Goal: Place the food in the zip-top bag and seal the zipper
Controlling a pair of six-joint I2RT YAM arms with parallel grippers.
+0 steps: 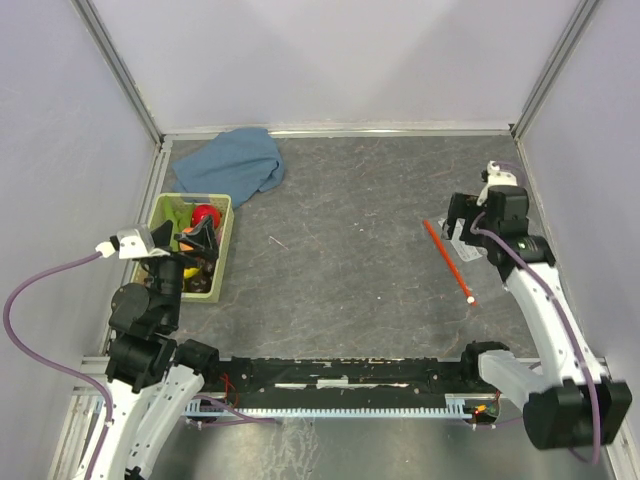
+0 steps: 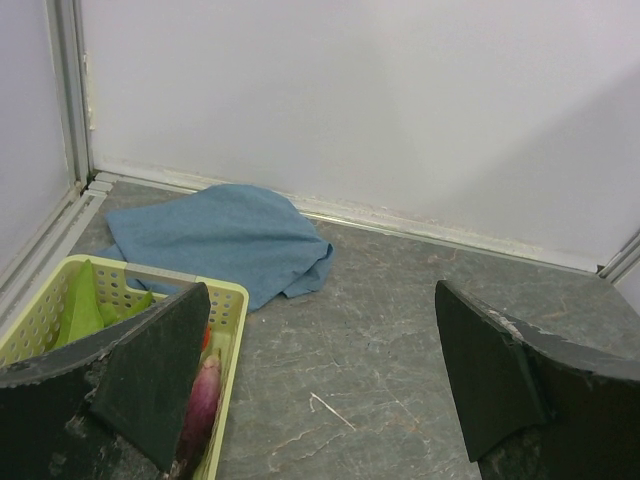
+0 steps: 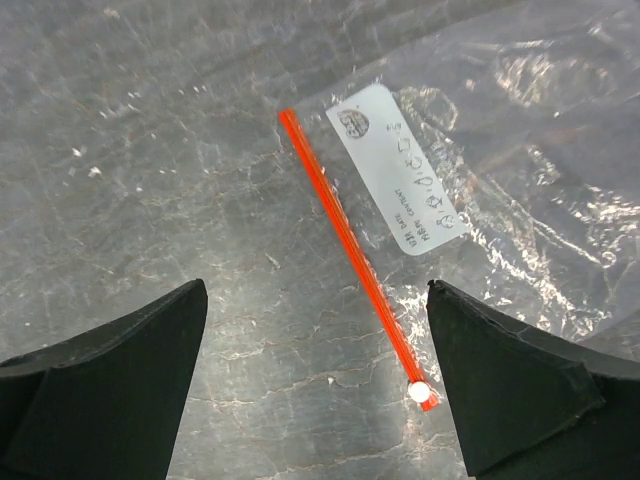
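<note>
The clear zip top bag [image 3: 540, 150] lies flat at the right of the table, with a white printed label [image 3: 395, 170]. Along its left side runs the red zipper [image 3: 345, 240], which has a white slider [image 3: 419, 391] at its near end. Above the bag, my right gripper is open, its fingers apart and empty; in the top view the arm covers much of the bag. A yellow-green basket [image 1: 222, 265] at the left holds food, including a red round item [image 1: 206, 217] and a purple eggplant-like piece [image 2: 203, 400]. My left gripper stands open over the basket, nothing between its fingers.
A crumpled blue cloth [image 1: 232, 165] lies at the back left, behind the basket. The middle of the grey table [image 1: 330, 250] is clear apart from a thin pale mark. White walls enclose the back and both sides.
</note>
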